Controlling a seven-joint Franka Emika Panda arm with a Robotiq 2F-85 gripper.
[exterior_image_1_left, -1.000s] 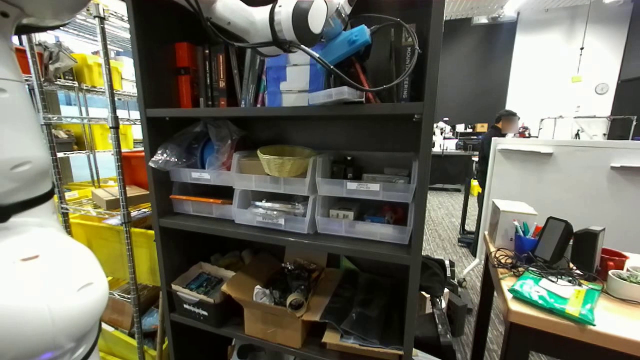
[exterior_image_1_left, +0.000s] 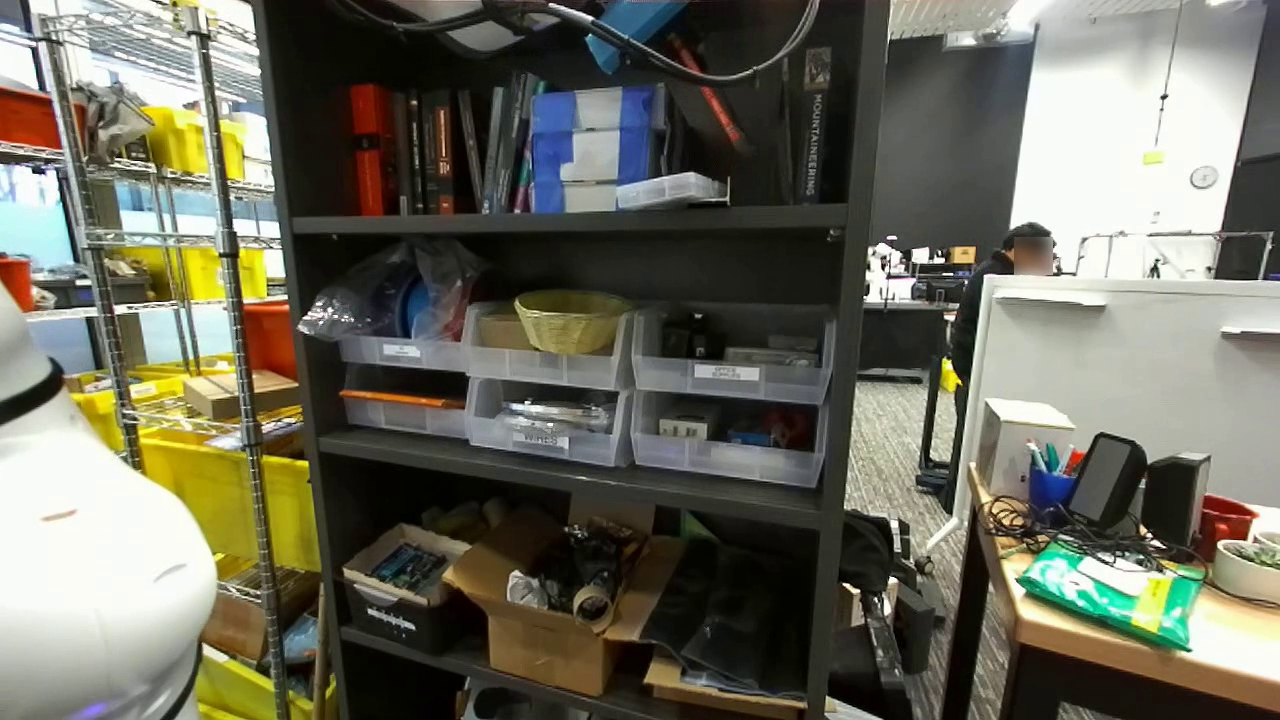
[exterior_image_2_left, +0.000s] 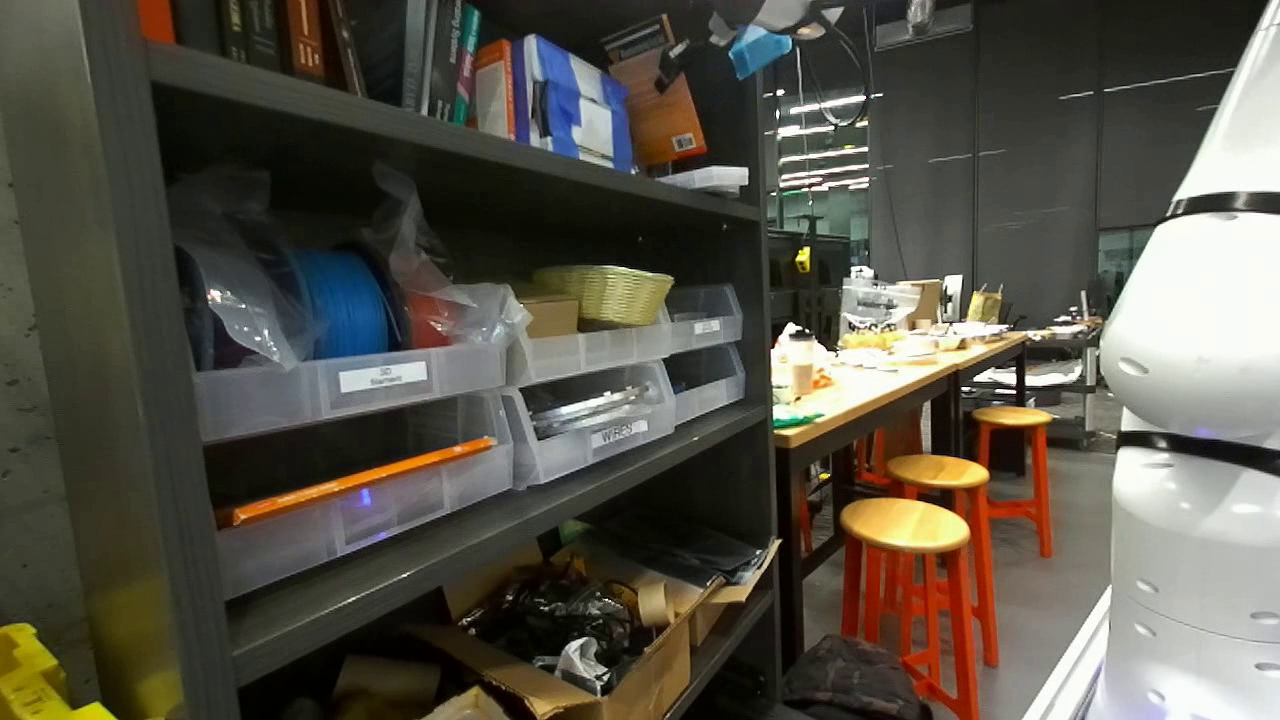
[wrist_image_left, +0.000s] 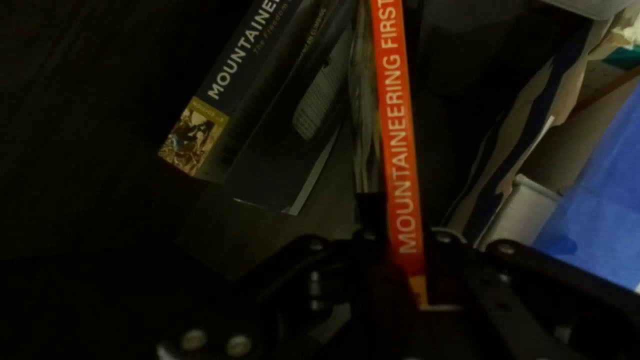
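An orange-spined book (wrist_image_left: 400, 138) lettered "MOUNTAINEERING FIRST" stands between the fingers of my gripper, which is shut on its upper end. In exterior view 1 the same book (exterior_image_1_left: 708, 90) is tilted above the top shelf, clear of the board. From the other side its orange-brown cover (exterior_image_2_left: 663, 110) shows, with a barcode at its lower corner. Beside it in the wrist view are a dark mountaineering book (wrist_image_left: 228, 72) and another dark book with a barcode label (wrist_image_left: 318, 99). The gripper's fingers are dark and partly lost in shadow.
Left of the held book on the top shelf (exterior_image_1_left: 564, 223) stand blue-and-white boxes (exterior_image_1_left: 594, 150) and a row of books. A clear flat case (exterior_image_1_left: 672, 190) lies at the shelf's front. Bins and a wicker basket (exterior_image_1_left: 572, 322) fill the shelf below.
The arm has risen, most of it leaving the top of exterior view 1. The orange book has gone up with it; its lower end, earlier down at the shelf board, is now above it.
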